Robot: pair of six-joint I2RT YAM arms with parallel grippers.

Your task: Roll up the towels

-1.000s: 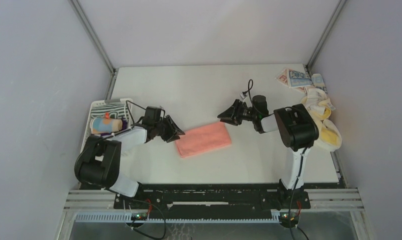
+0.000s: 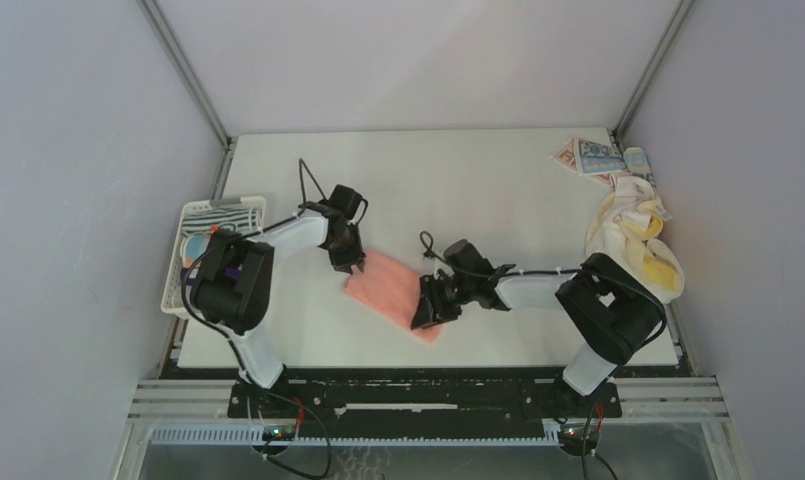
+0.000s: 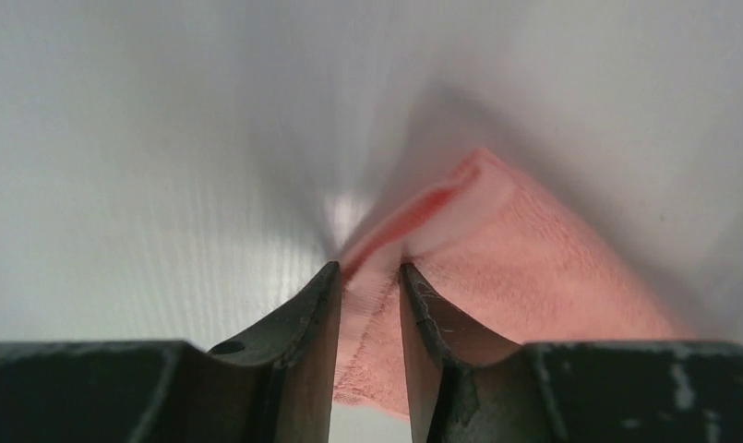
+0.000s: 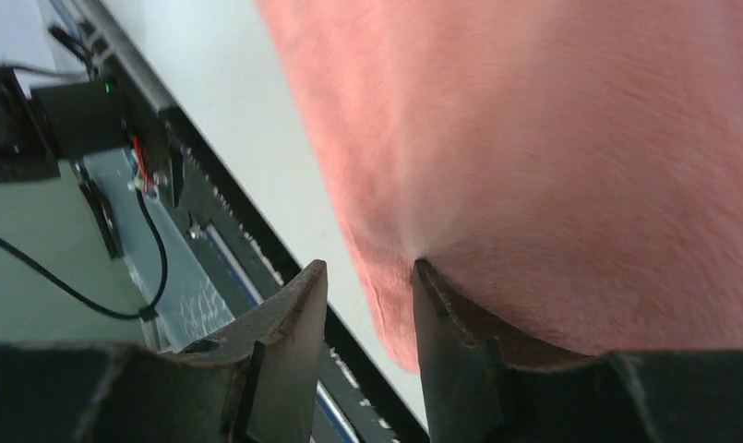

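Observation:
A pink folded towel lies slantwise at mid-table, its right end nearer the front edge. Over its left end is my left gripper. In the left wrist view the left fingers stand part open, a narrow strip of pink towel showing in the gap. At the towel's right end sits my right gripper. The right wrist view has the right fingers apart, with the edge of the cloth by one fingertip; whether they grip it is not clear.
A white basket with rolled towels stands at the left, partly behind the left arm. White and yellow towels are heaped at the right edge, near printed cloths. The back of the table is bare.
The towel has turned, its right end coming toward the front. My right gripper moved frontward and left, while the left one went slightly backward and right.

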